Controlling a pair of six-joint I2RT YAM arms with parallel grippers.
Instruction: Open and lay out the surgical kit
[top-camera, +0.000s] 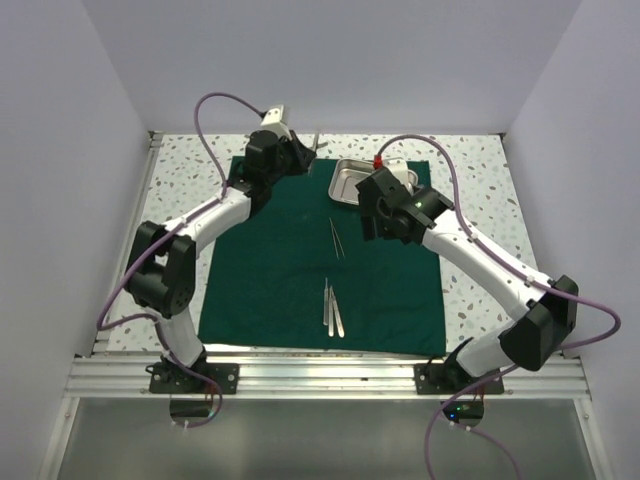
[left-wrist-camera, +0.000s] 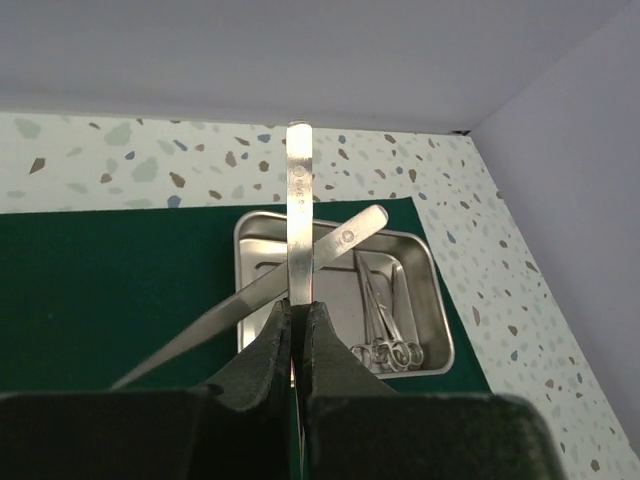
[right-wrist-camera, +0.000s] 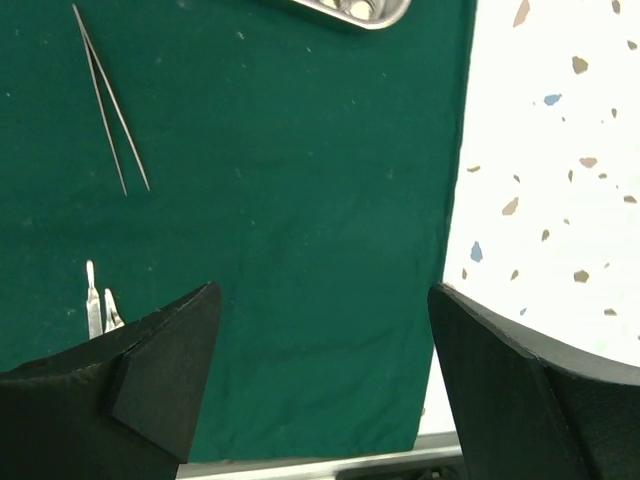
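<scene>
My left gripper is shut on a flat silver instrument (left-wrist-camera: 300, 210), which stands up from its fingertips. A second tapered silver instrument (left-wrist-camera: 345, 238) crosses it at a slant; whether the fingers also grip this one is unclear. In the top view this gripper hangs left of the metal tray (top-camera: 345, 185), above the far edge of the green cloth (top-camera: 270, 270). My right gripper is open and empty over the cloth's right half, just in front of the tray. Inside the tray lie ring-handled instruments (left-wrist-camera: 375, 315).
Tweezers (top-camera: 337, 238) lie mid-cloth, and several slim metal tools (top-camera: 331, 310) lie side by side nearer the front. The cloth is bare on its left and front right. Speckled tabletop (top-camera: 478, 200) surrounds it, with walls beyond.
</scene>
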